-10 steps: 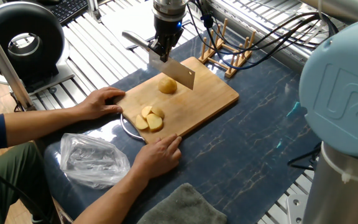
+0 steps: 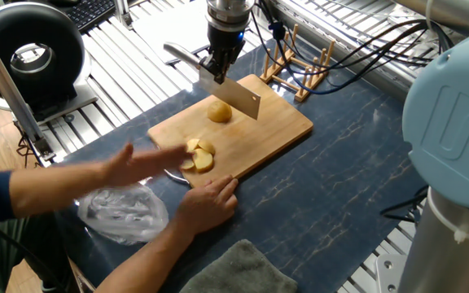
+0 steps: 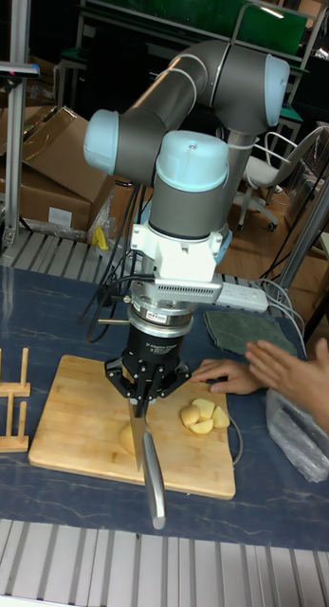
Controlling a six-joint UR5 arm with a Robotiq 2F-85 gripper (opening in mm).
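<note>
My gripper [image 3: 144, 405] is shut on a cleaver [image 2: 233, 95], which hangs tilted above the wooden cutting board [image 2: 269, 128]. In exterior view 3 the cleaver's metal handle [image 3: 154, 479] points toward the near edge. A potato piece [image 2: 219, 111] sits on the board close to the blade, apart from it in exterior view 1. Cut potato pieces [image 2: 203, 159] lie in a small group toward the board's handle end. A person's right hand [image 2: 208, 203] rests at the board's edge. The other hand [image 2: 146, 163] is blurred and reaches over the cut pieces.
A wooden rack [image 2: 309, 70] stands behind the board. A clear plastic bag [image 2: 123, 214] and a grey cloth [image 2: 241, 273] lie on the dark table [image 2: 324, 199]. Black cables loop near the rack. The table's right side is bare.
The person's blurred hand has left the board's far-left corner and swung in over the cut pieces. My gripper and cleaver have shifted slightly to the right. The potatoes stay put.
</note>
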